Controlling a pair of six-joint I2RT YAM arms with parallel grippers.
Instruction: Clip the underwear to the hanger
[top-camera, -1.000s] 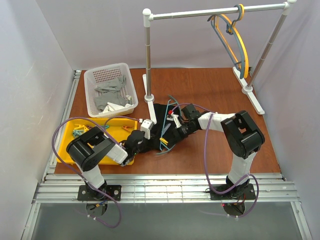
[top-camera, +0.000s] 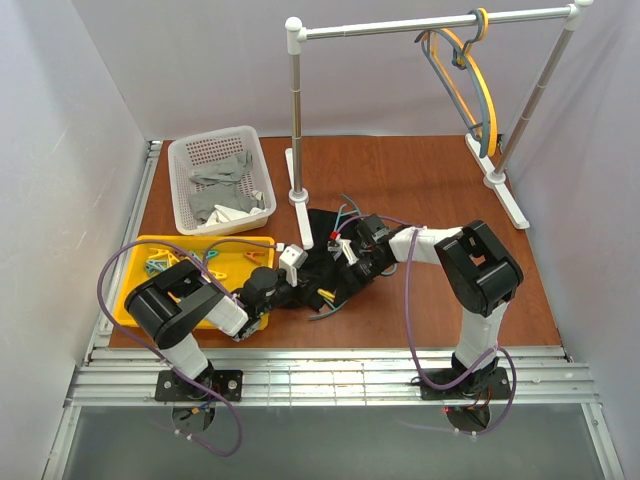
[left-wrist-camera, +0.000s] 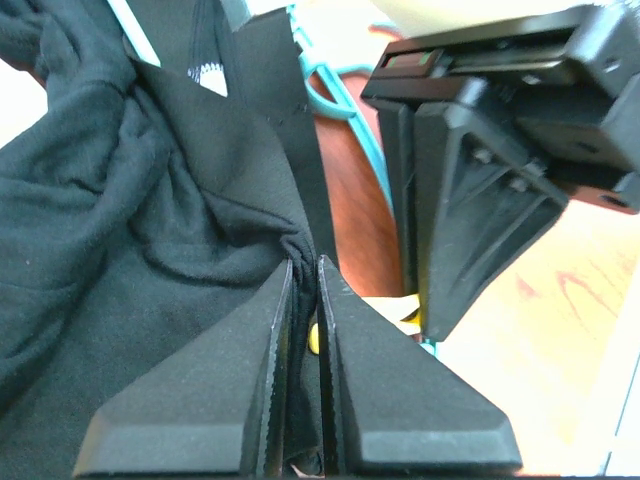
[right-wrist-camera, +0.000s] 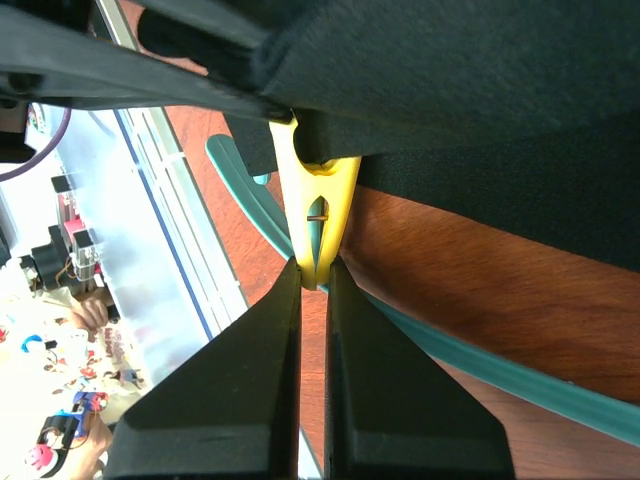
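Black underwear (top-camera: 326, 226) lies in the middle of the table over a teal hanger (right-wrist-camera: 490, 365), whose bars show around the cloth. My left gripper is at the fabric, fingertips close together with dark cloth at their tips; whether they are fully shut is unclear. A yellow clothespin (right-wrist-camera: 336, 190) sits at the fabric's edge, over the hanger bar in the right wrist view. My right gripper is shut at the clothespin's handle end, which reaches between or just beyond the fingertips.
A yellow bin (top-camera: 138, 300) of clothespins lies front left, a white basket (top-camera: 184, 170) of garments behind it. A rack (top-camera: 372, 28) with hangers spans the back. Table space is clear at right.
My right gripper has moved slightly down and left toward the front in the top view, with the clothespin. The left gripper has shifted slightly.
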